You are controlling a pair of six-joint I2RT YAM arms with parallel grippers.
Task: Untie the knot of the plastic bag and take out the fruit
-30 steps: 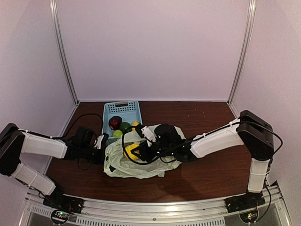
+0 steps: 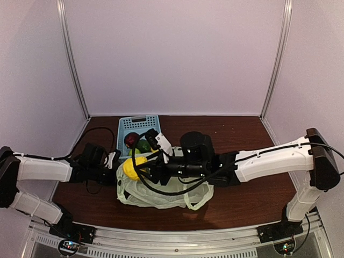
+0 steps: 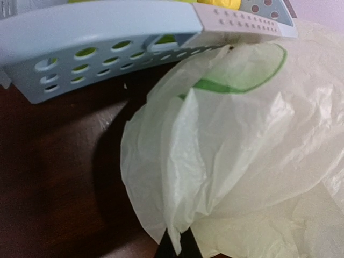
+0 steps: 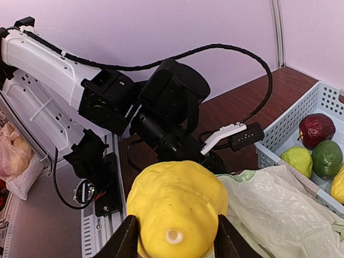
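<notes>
My right gripper is shut on a yellow fruit (image 4: pixel 174 204), raised above the crumpled white plastic bag (image 2: pixel 134 196). My left gripper is at the left edge of the bag (image 3: pixel 252 140), with plastic over its fingertips; how far it is open is hard to tell. In the blue basket (image 2: pixel 129 122) lie a red fruit (image 4: pixel 316 128), a green avocado (image 4: pixel 325 157), a light green fruit (image 4: pixel 295 160) and a yellow fruit partly at the frame edge in the right wrist view.
The basket stands behind the bag, its side (image 3: pixel 97 32) close above it in the left wrist view. The brown table (image 2: pixel 242 204) is bare to the right, under the right arm, and at the back right. Walls enclose the sides and back.
My right gripper has lifted the yellow fruit from within the bag and moved it toward the left and the basket. The left arm has barely moved.
</notes>
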